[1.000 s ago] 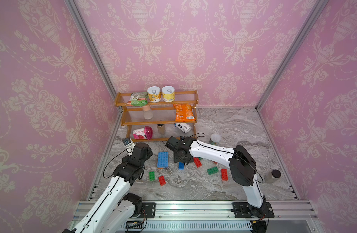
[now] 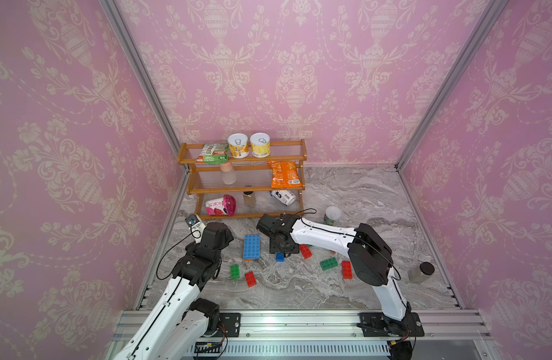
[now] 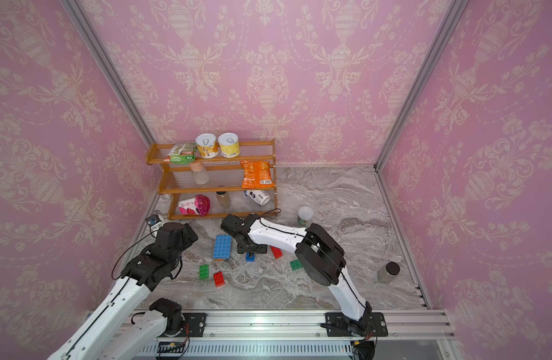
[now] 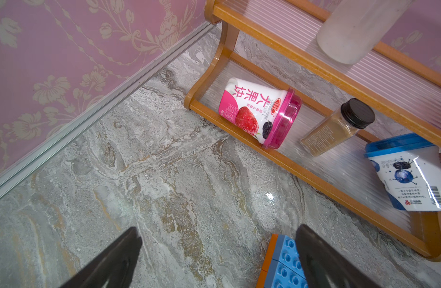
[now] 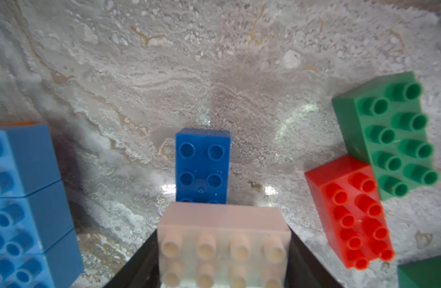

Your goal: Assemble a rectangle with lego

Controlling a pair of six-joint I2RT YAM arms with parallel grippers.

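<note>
In the right wrist view my right gripper is shut on a pale beige brick (image 5: 224,218), studs facing the camera. Below it on the table lies a dark blue brick (image 5: 202,165), its near end hidden by the held brick; whether the two touch I cannot tell. At the left edge is a block of blue bricks (image 5: 31,211) with orange beneath, seen whole as a blue rectangle (image 2: 251,246) in the top left view. My left gripper is open and empty, with the blue-and-orange block (image 4: 283,264) near its right finger.
Green (image 5: 393,136) and red (image 5: 349,211) bricks lie right of the held brick. Another green (image 2: 235,271) and red brick (image 2: 250,279) sit towards the front. A wooden shelf (image 2: 245,189) with groceries stands behind. The back right table is clear but for a white-topped container.
The left arm has shifted slightly left. The right arm's elbow has moved a little left, while its gripper stays close to the dark blue brick. The loose bricks look unmoved.
</note>
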